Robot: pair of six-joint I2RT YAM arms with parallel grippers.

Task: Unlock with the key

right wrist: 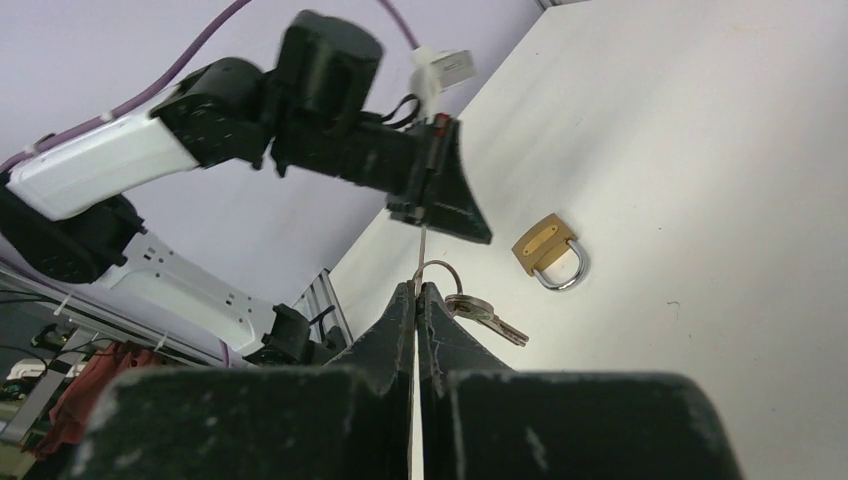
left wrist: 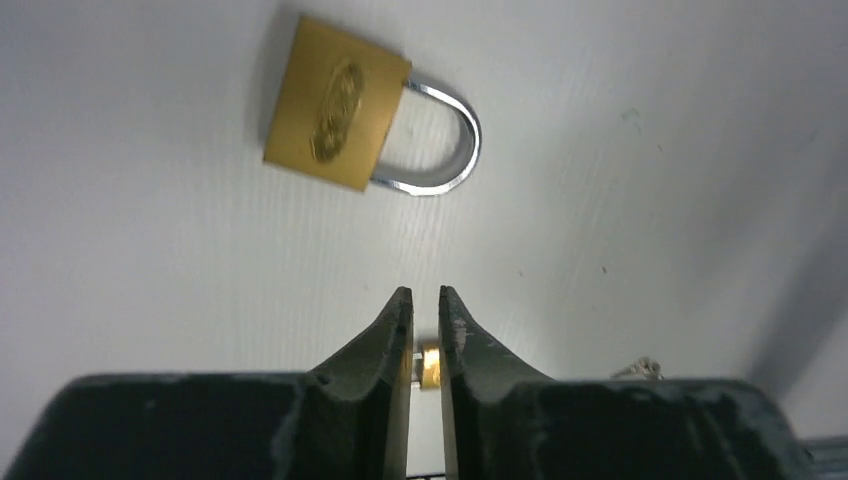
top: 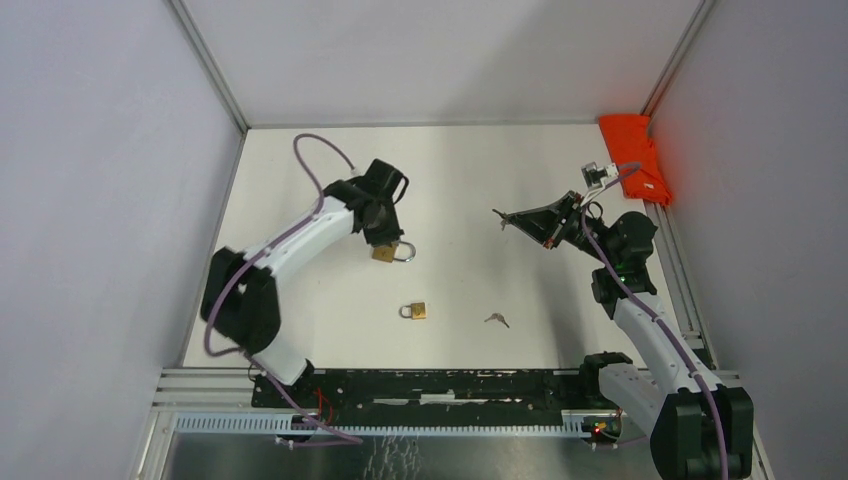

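The large brass padlock [left wrist: 337,102] with a closed silver shackle lies flat on the table, just beyond my left gripper in the left wrist view. A narrow gap parts the left fingers, with nothing held; the lock is clear of them. In the top view this arm hangs over the lock [top: 384,253] and partly covers it. My right gripper is shut on a key [right wrist: 422,246], seen edge-on and sticking out past the tips. From its ring [right wrist: 449,268] hangs a second key [right wrist: 497,323].
On the front part of the table lie a smaller brass padlock [top: 418,311] and a loose pair of keys [top: 497,319]. An orange cloth [top: 632,155] is folded at the back right corner. The rest of the table's back is bare.
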